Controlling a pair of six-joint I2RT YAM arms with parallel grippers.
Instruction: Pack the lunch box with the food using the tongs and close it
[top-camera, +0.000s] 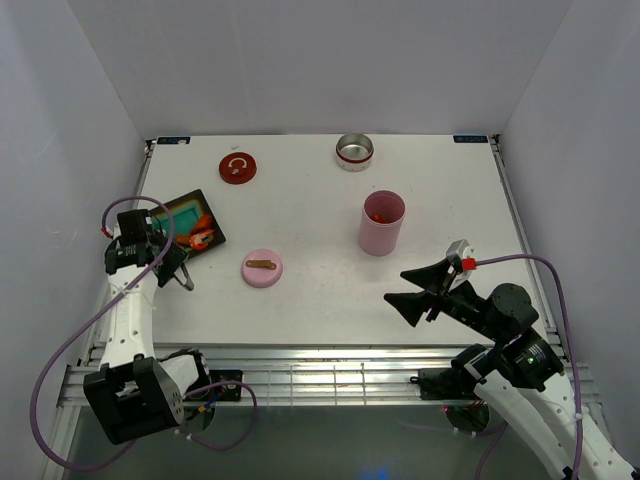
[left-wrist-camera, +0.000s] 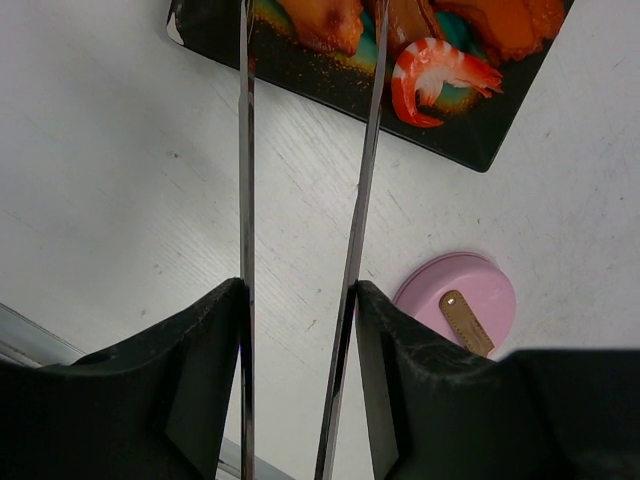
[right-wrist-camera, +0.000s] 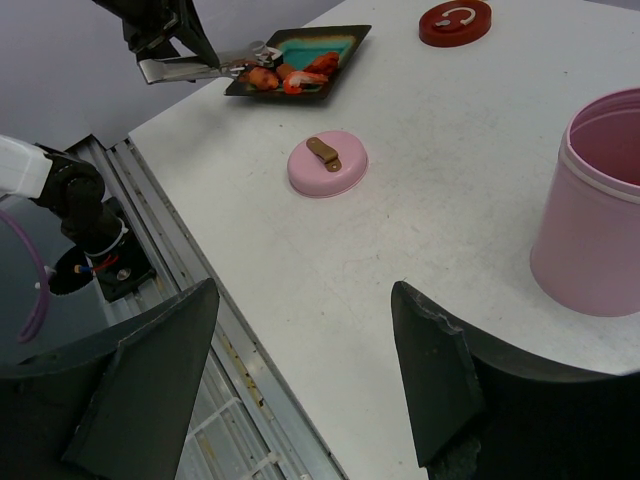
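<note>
A dark square tray (top-camera: 219, 238) at the left holds fried pieces (left-wrist-camera: 325, 20) and a shrimp (left-wrist-camera: 445, 80). My left gripper is over the tray's near edge, open, its long metal tongs reaching to the food; the tips are cut off at the top of the wrist view. A pink container (top-camera: 379, 234) with something red inside stands right of centre. A pink lid (top-camera: 261, 277) with a brown handle lies right of the tray. My right gripper (top-camera: 425, 295) hangs at the front right, fingers apart with nothing seen between them.
A red lid (top-camera: 238, 175) lies at the back left and a steel bowl (top-camera: 354, 150) at the back centre. The back right corner of the white table is clear. A metal rail (top-camera: 320, 355) runs along the front edge.
</note>
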